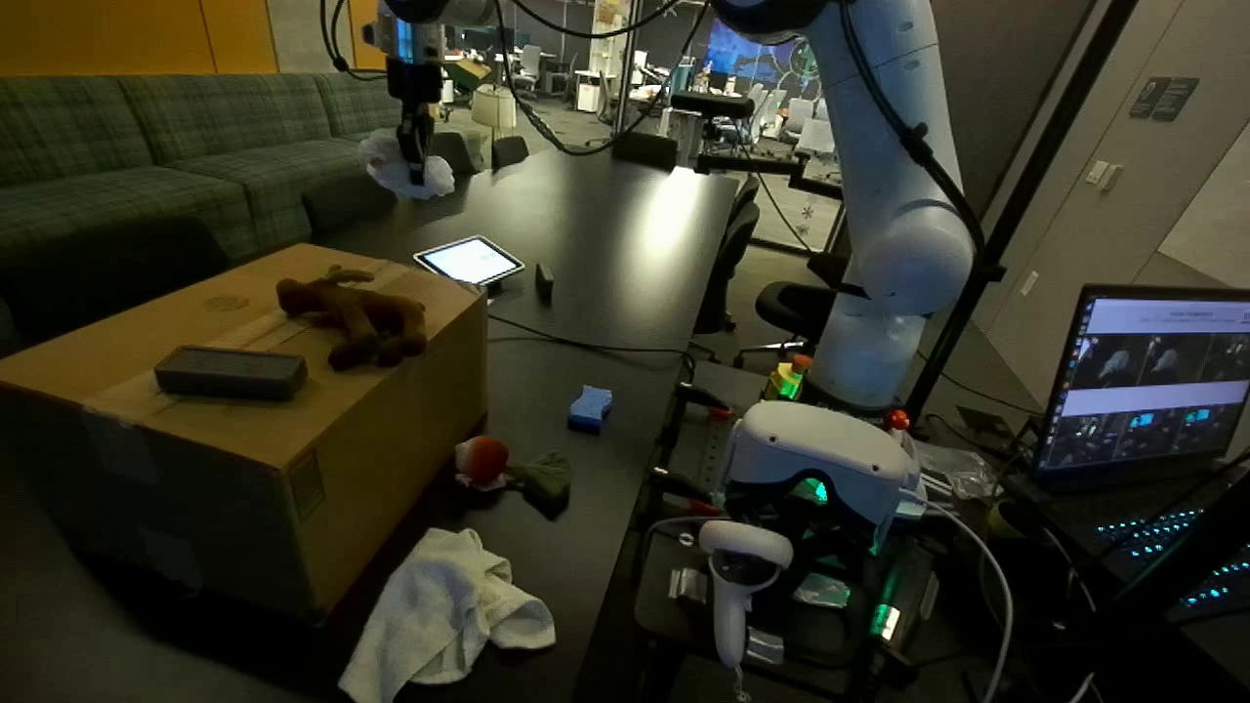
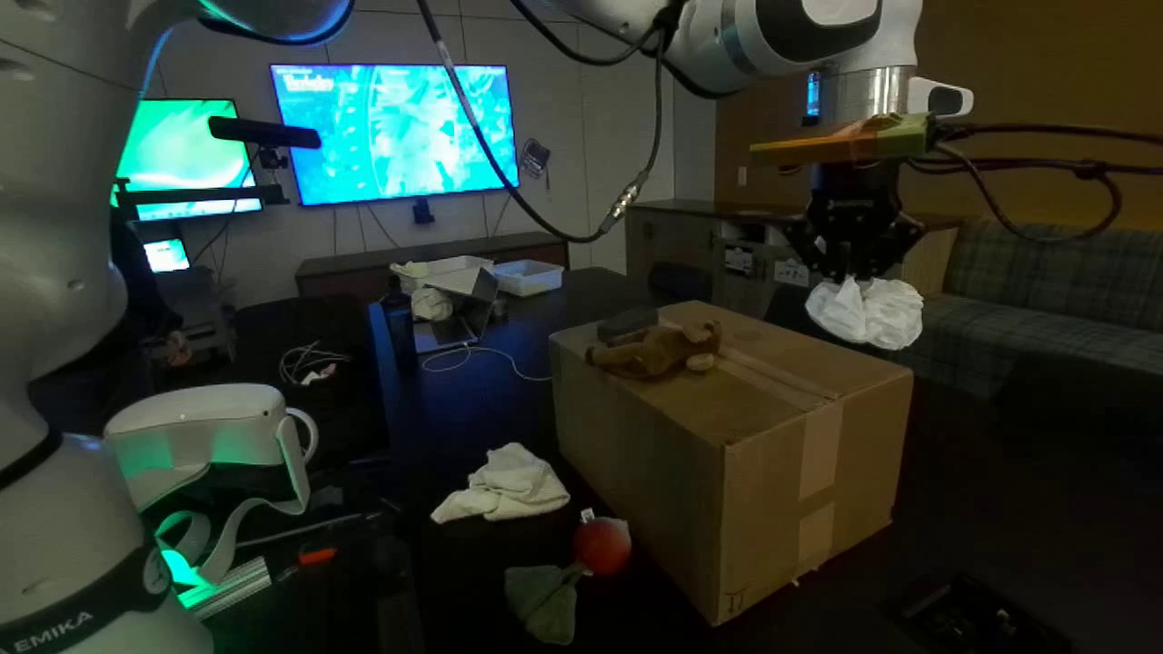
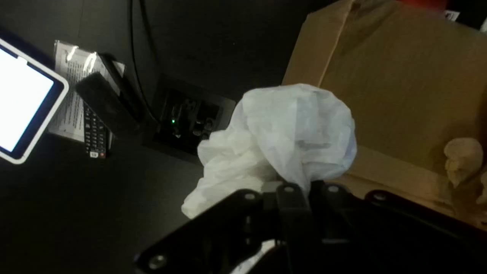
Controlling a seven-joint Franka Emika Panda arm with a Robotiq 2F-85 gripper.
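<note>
A crumpled white plastic bag (image 2: pixel 872 314) hangs in the air with my gripper (image 2: pixel 858 272) shut on it. From the wrist camera, the bag (image 3: pixel 296 132) bulges out past both fingertips and hides part of the box edge and table below. In exterior view 1 the gripper (image 1: pixel 415 176) and bag (image 1: pixel 387 164) are high, beyond the far end of the cardboard box (image 1: pixel 387 469). On the box top lie a brown plush toy (image 1: pixel 357 314) and a dark grey eraser-like block (image 1: pixel 230 373).
A tablet (image 1: pixel 471 260) stands on the dark table near the box. Closer in are a blue sponge (image 1: pixel 589 408), a red ball-like toy with green cloth (image 1: pixel 482 459) and a white towel (image 1: pixel 451 615). The table's far stretch (image 1: pixel 586 211) is largely clear.
</note>
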